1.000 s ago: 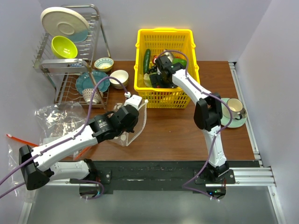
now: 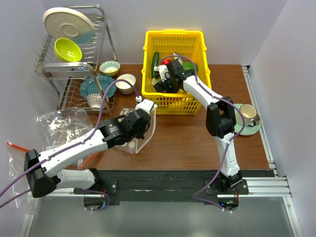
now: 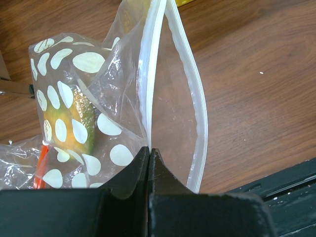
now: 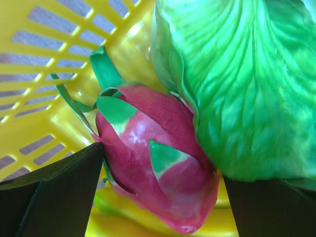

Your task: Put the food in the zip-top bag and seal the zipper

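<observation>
The clear zip top bag (image 3: 128, 84) with white dots stands with its zip mouth spread apart; a yellow-green food item (image 3: 74, 121) shows inside it. Its near zip edge runs down into the tips of my left gripper, which is shut on that thin edge. Inside the yellow basket, my right gripper is open, one finger (image 4: 64, 190) to the left of a pink dragon fruit (image 4: 153, 148) and the other to its right. A green leafy vegetable (image 4: 242, 89) lies against the fruit's upper right and partly covers the right finger.
The yellow basket (image 2: 185, 104) also holds a cucumber (image 2: 155, 63) and other produce. A dish rack (image 2: 91, 54) and a white bowl (image 2: 126, 83) stand left of it. Spare bags (image 2: 64, 126) lie at left; a cup (image 2: 247, 112) sits at right. The table's front middle is bare.
My right gripper has shifted a little to the left within the basket. The left arm has moved slightly to the right while at the bag's edge.
</observation>
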